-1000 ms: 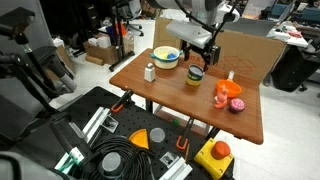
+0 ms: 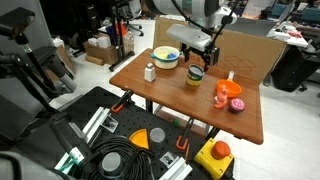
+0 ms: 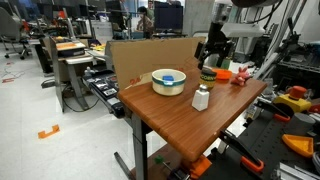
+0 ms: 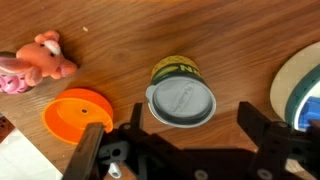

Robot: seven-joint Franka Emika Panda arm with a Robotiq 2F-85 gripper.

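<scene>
Above a can with a green and yellow label (image 2: pixel 195 76), my gripper (image 2: pixel 197 55) hangs with its fingers spread wide. In the wrist view, the can's grey round top (image 4: pixel 182 98) shows between the two dark fingertips of the gripper, with nothing gripped. Exterior view 2 shows the can (image 3: pixel 208 77) upright on the wooden table, close under the hand.
A white bowl (image 2: pixel 166 62) with a blue item inside stands left of the can, near a small white bottle (image 2: pixel 149 73). To the right are an orange bowl (image 2: pixel 230 88), an orange-pink toy (image 2: pixel 220 99) and a pink ball (image 2: pixel 237 104). The table's front middle is clear.
</scene>
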